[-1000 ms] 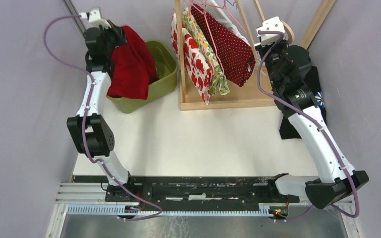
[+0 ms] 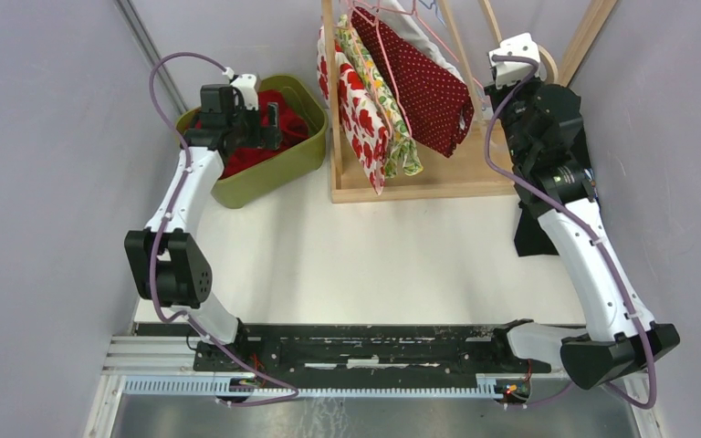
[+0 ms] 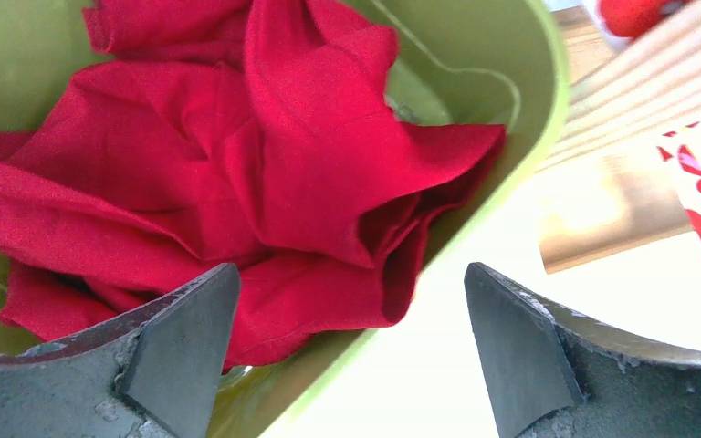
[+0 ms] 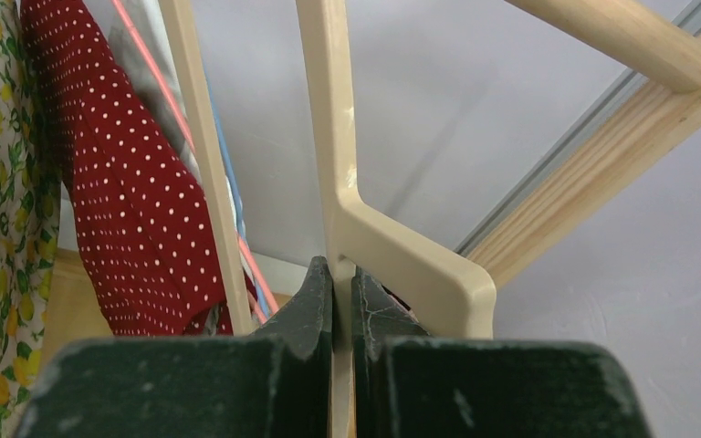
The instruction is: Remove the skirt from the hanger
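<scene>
A crumpled red skirt [image 3: 310,155] lies inside the green basket [image 2: 278,178], in folds that reach up to its rim. Above it, my left gripper is open, its fingers wide apart and clear of the cloth. In the right wrist view, a beige hanger [image 4: 411,260] runs between the fingers of my right gripper, which is shut on it. No skirt shows on the visible part of this hanger.
Beside the basket, a wooden rack [image 2: 429,187] holds several garments, among them a dotted maroon one [image 2: 420,82] and a lemon-print one [image 4: 0,228]. A black cloth [image 2: 534,233] lies under the right arm. The front middle of the table is bare.
The red skirt went from hanging under my left gripper down into the basket. That gripper let go and moved right over the basket. The right arm shifted slightly right with the hanger.
</scene>
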